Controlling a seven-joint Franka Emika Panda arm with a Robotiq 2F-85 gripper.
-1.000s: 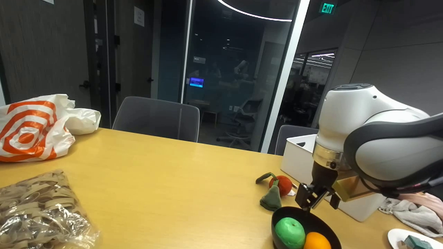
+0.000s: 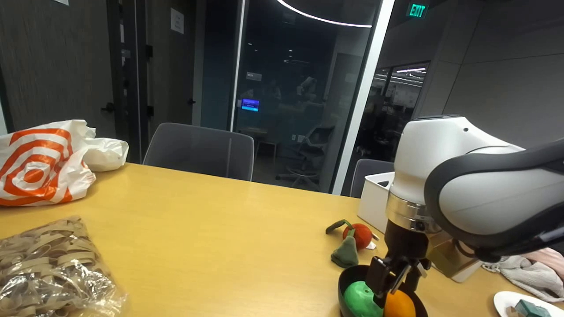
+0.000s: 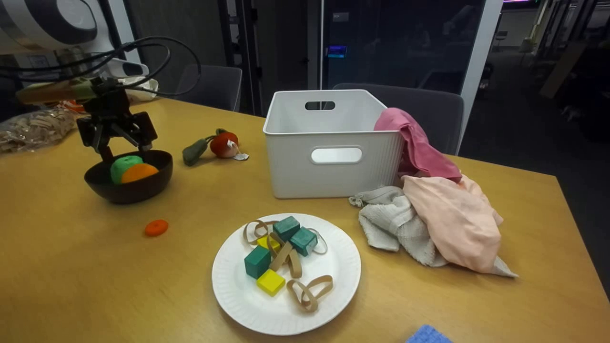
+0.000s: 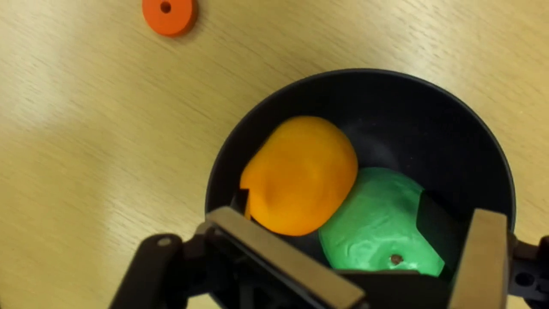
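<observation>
In the wrist view a black bowl holds an orange fruit and a green fruit, lying side by side. My gripper stands open over the bowl, its fingers spread wide with the green fruit showing between them. In the second exterior view the gripper reaches down to the rim of the bowl from above. Part of the green fruit is hidden behind the gripper in the wrist view.
An orange disc lies near the bowl. Toy vegetables are behind it, and a white bin, cloths and a plate with blocks and bands stand farther right. A bag of bands lies at left, with bare table between.
My gripper has come down toward the bowl and moved a little left in the first exterior view. The bowl with both fruits has shifted slightly left too.
</observation>
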